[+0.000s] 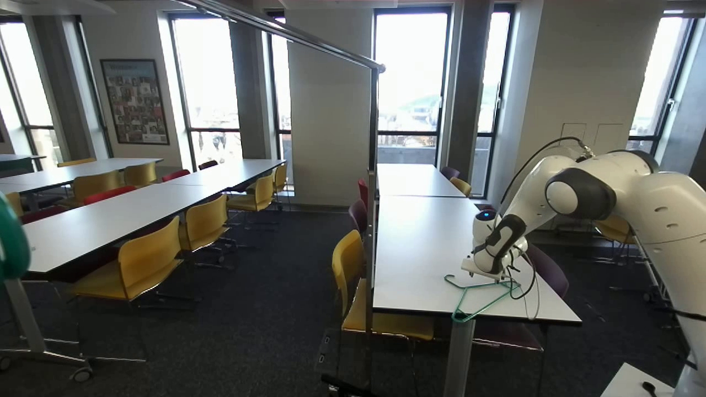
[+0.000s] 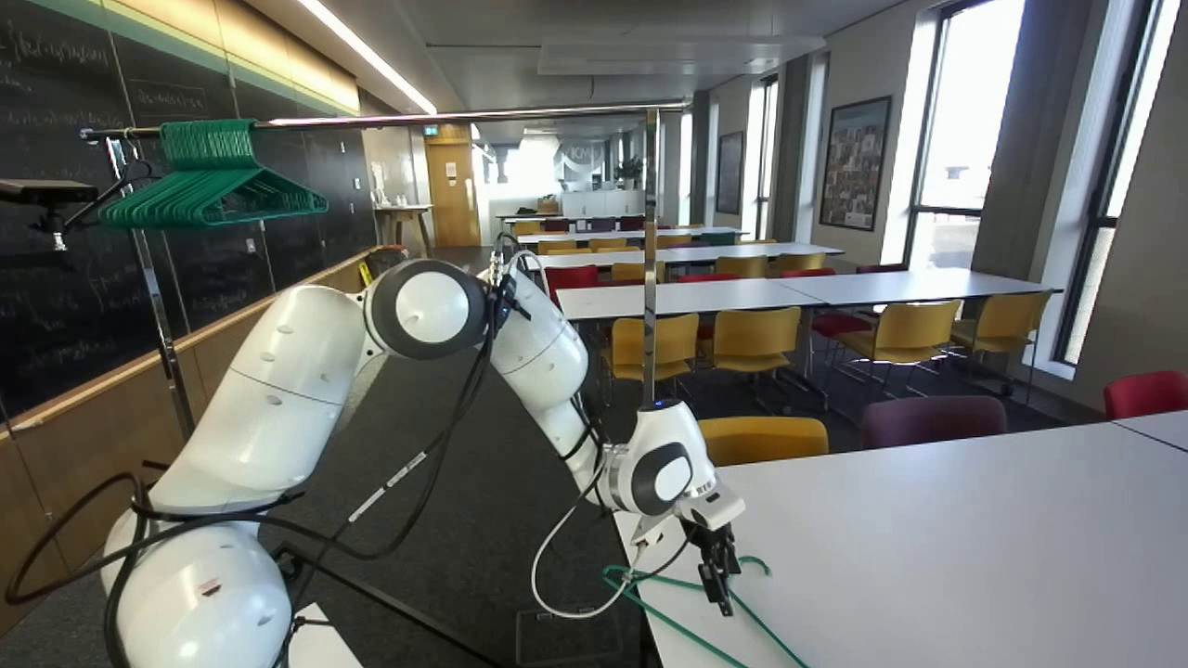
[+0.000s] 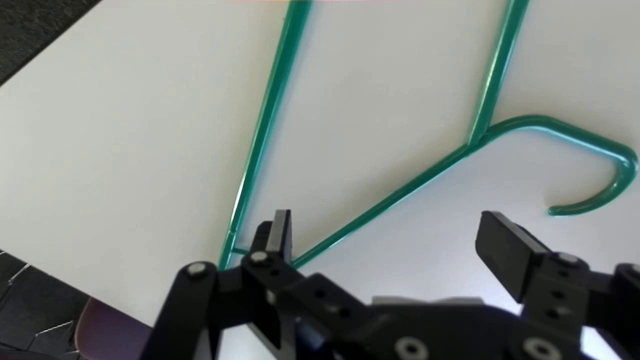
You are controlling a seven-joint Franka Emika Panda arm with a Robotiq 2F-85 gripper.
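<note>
A green plastic hanger (image 1: 490,305) lies flat on the white table (image 1: 423,251), close to its near edge. In the wrist view the hanger (image 3: 264,120) shows two long bars and its curved hook (image 3: 606,144). My gripper stands open above the table, its fingers (image 3: 279,234) wide apart with nothing held. The left finger covers part of one corner of the hanger, and a thin bar runs up between the fingers. Whether the fingers touch the hanger or the table cannot be told. In exterior view 2 the gripper (image 2: 718,579) points down over the hanger (image 2: 690,634).
A metal rail (image 2: 479,116) carries several green hangers (image 2: 212,195) at its left end. The rail's upright post (image 1: 373,172) rises beside the table. A yellow chair (image 1: 348,258) and a purple chair (image 1: 550,272) flank the table. Its far part is clear.
</note>
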